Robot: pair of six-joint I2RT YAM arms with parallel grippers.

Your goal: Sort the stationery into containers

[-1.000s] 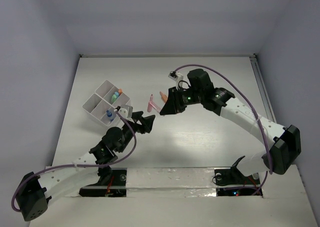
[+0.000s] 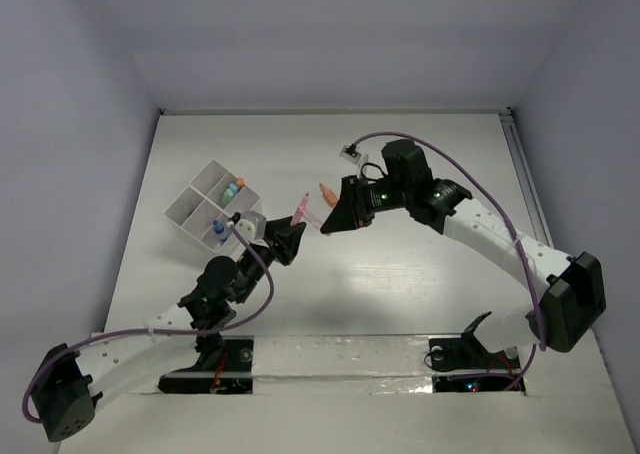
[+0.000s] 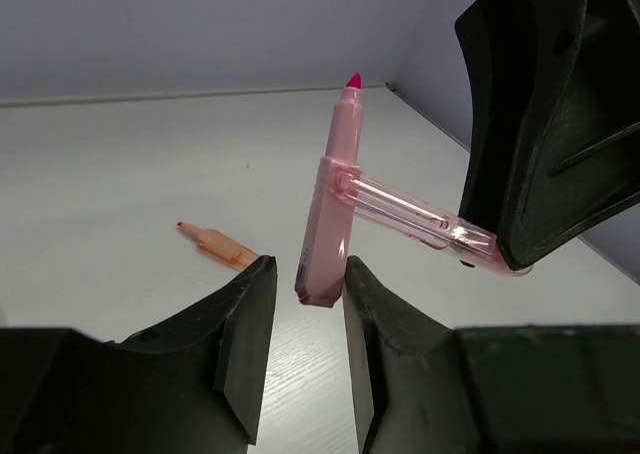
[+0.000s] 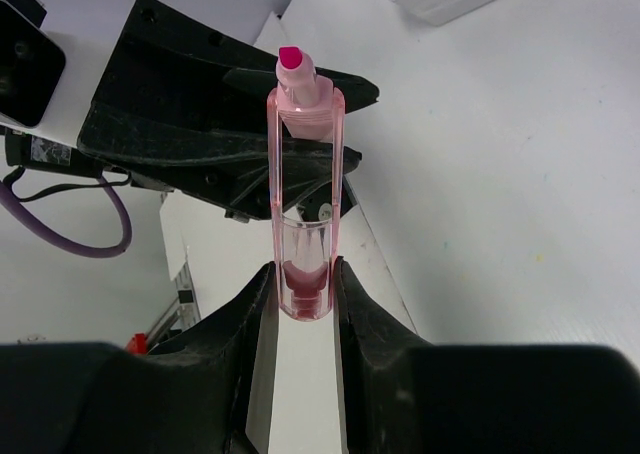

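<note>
A pink marker points upward, joined crosswise to a clear pink cap. My right gripper holds that cap, seen in the right wrist view below the marker's pink tip. My left gripper has its fingers around the marker's lower end; whether they grip it I cannot tell. An orange marker lies on the table behind the grippers. The white divided container at the left holds several coloured items.
The white table is clear at the front middle and back. Grey walls enclose it at the back and sides.
My left gripper has moved slightly and its fingers now stand closer around the marker's lower end. The right gripper and the pink marker have shifted only a little.
</note>
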